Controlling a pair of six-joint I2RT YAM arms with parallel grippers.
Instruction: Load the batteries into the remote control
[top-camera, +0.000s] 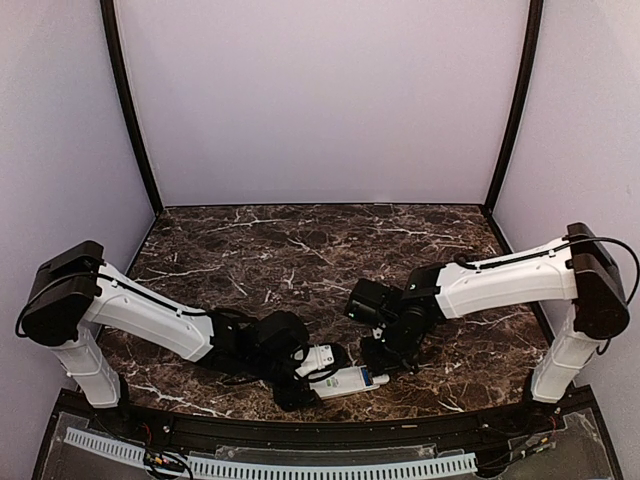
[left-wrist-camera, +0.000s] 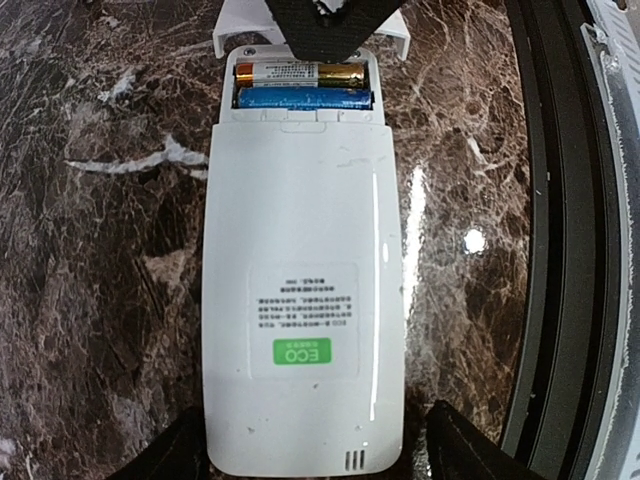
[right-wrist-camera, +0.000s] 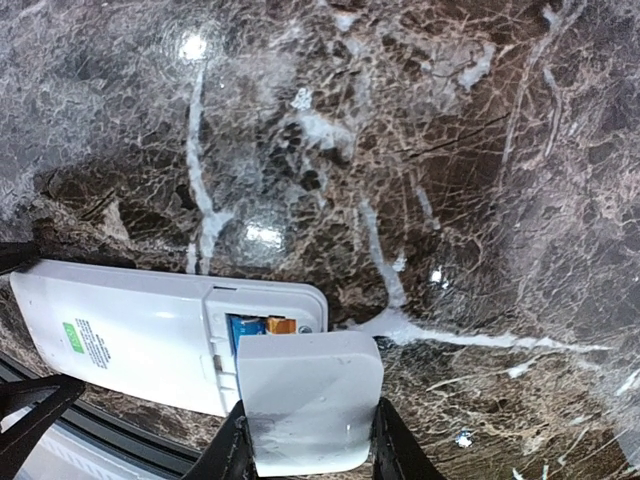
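The white remote control (left-wrist-camera: 300, 230) lies back up, with two batteries, one copper-coloured (left-wrist-camera: 300, 74) and one blue (left-wrist-camera: 305, 98), side by side in its uncovered compartment. My left gripper straddles the closed end of the remote with its fingers part open. One finger is close to the side, while a narrow gap shows at the other. My right gripper is shut on the white battery cover (right-wrist-camera: 310, 400), whose sides sit between its fingers. The cover hangs over the open compartment end, hiding part of the batteries in the right wrist view.
A dark rail (top-camera: 300, 428) runs along the front edge of the marbled table (top-camera: 320, 240), close to the remote. Behind both arms the tabletop is clear. The two grippers stand near each other over the remote.
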